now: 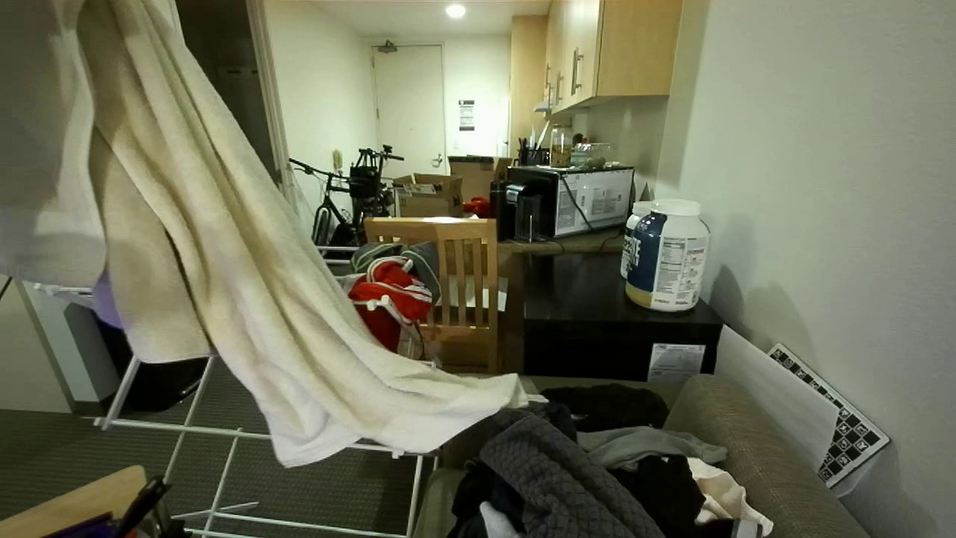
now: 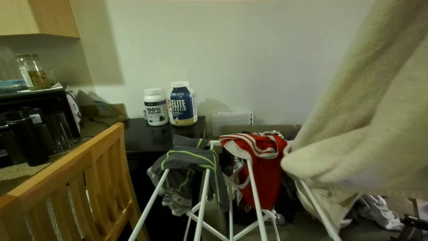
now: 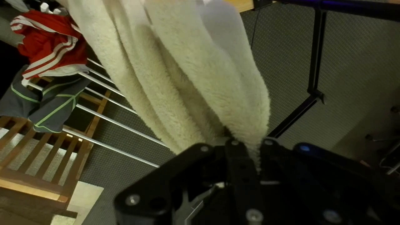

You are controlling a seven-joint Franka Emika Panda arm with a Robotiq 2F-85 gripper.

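Observation:
A long cream towel [image 1: 260,269] slants down from the upper left in the first exterior view, its lower end beside the clothes pile. My gripper is shut on a gathered part of this towel, as the wrist view shows; neither exterior view has the gripper in sight. The white drying rack [image 1: 269,436] stands beneath the cloth, and the towel hides much of its top. In the second exterior view the towel [image 2: 385,120] fills the right side. A red garment [image 2: 260,168] and a grey one with green seams [image 2: 188,160] hang on the rack's far end.
Dark clothes [image 1: 556,475] lie heaped on the sofa [image 1: 762,430]. A wooden chair [image 2: 80,176] stands close to the rack. Two tubs, one blue-labelled [image 2: 182,104] and one white [image 2: 155,108], sit on a black cabinet [image 1: 582,305]. A black metal frame [image 3: 317,48] is nearby.

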